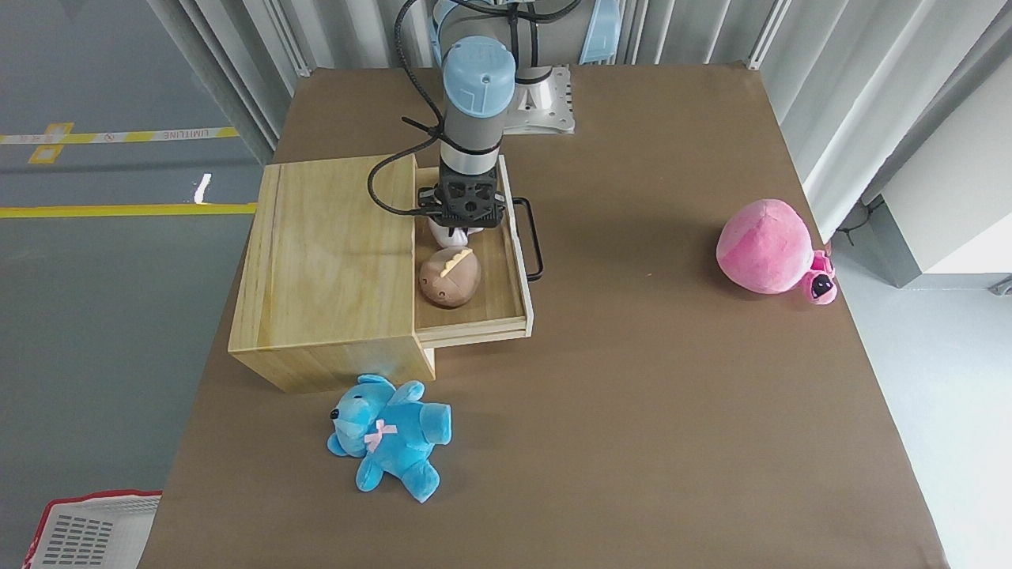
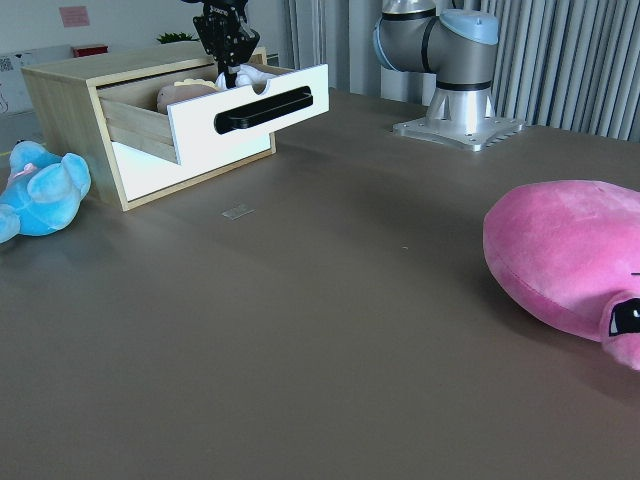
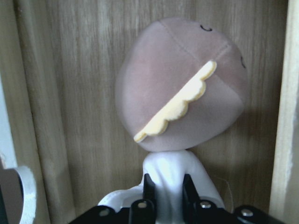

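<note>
My gripper is down inside the open drawer (image 1: pixel 479 325) of a wooden cabinet (image 1: pixel 322 256), its fingers on a white plush toy (image 3: pixel 172 165); how firmly they are closed is unclear. The white toy touches a round brown plush (image 3: pixel 177 74) with a cream scalloped strip, which lies in the drawer nearer the front-view camera. In the left view the drawer front (image 2: pixel 250 120) with its black handle faces that camera, and the gripper hangs just behind it.
A blue bear (image 1: pixel 398 441) lies on the table beside the cabinet. A pink plush (image 1: pixel 764 246) sits at the table's right edge. The middle and near right of the table (image 1: pixel 664 427) are clear. The robot's base stands at the back.
</note>
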